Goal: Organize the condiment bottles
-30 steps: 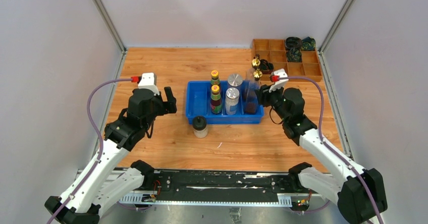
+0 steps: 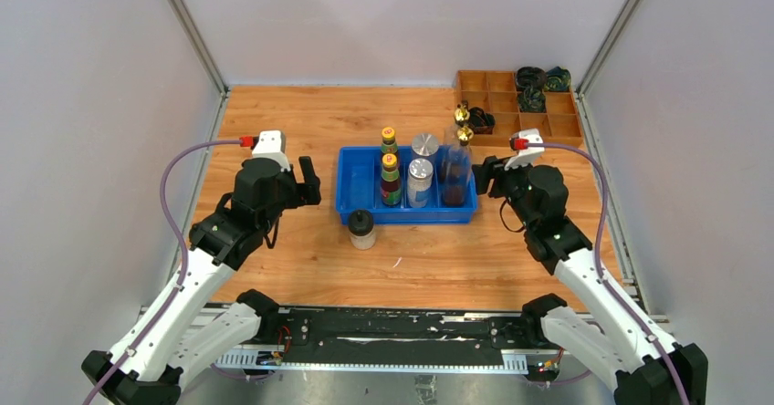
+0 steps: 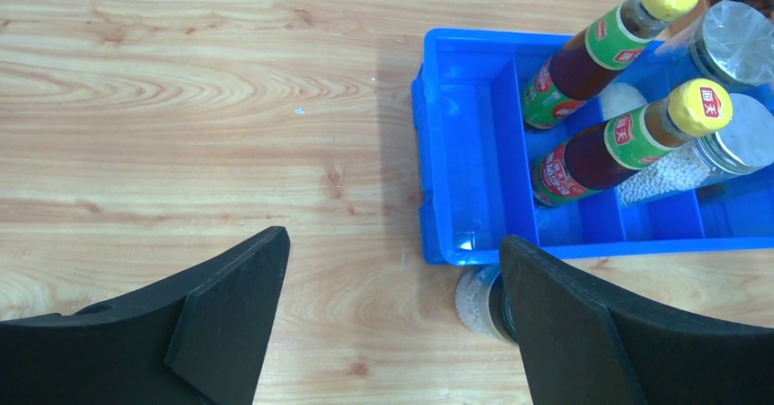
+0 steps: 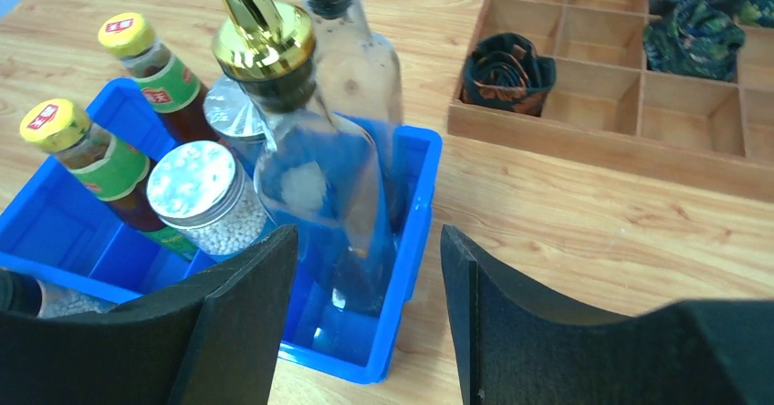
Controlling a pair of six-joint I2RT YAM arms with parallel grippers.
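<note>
A blue divided tray (image 2: 354, 186) stands mid-table, its leftmost compartment bare. Two yellow-capped sauce bottles (image 3: 607, 154) and two silver-lidded jars (image 4: 203, 191) stand in its middle compartments. Two glass bottles with gold spouts (image 4: 315, 163) occupy the right compartment; the nearer one looks tilted and blurred. A dark-lidded jar (image 2: 362, 232) is outside, on the table by the tray's front edge. Left of the tray my left gripper is open and empty. My right gripper is open at the tray's right side, clear of the glass bottles, nothing between its fingers.
A wooden sectioned box (image 2: 500, 104) holding dark rolled cloths (image 2: 531, 90) stands at the back right. Bare table (image 2: 283, 113) lies left of the tray and, apart from the dark-lidded jar, along its front.
The right gripper has drawn back to the right, away from the glass bottles. The left arm has barely shifted.
</note>
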